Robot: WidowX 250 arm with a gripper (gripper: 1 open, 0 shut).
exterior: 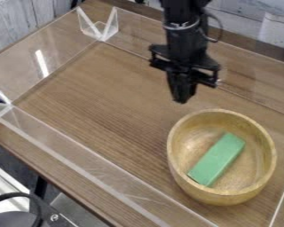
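My gripper [186,76] is at the upper middle of the camera view, above the bare wooden floor of the workspace, behind and apart from a round tan bowl [180,155]. A green rectangular block [216,158] lies tilted diagonally inside the bowl at the lower right. The fingertips are small and dark here, and nothing shows held in them.
The wooden surface [85,115] is clear across the left and middle. A clear plastic V-shaped object [99,22] sits at the back left. Dark cables or fittings lie at the lower-left edge.
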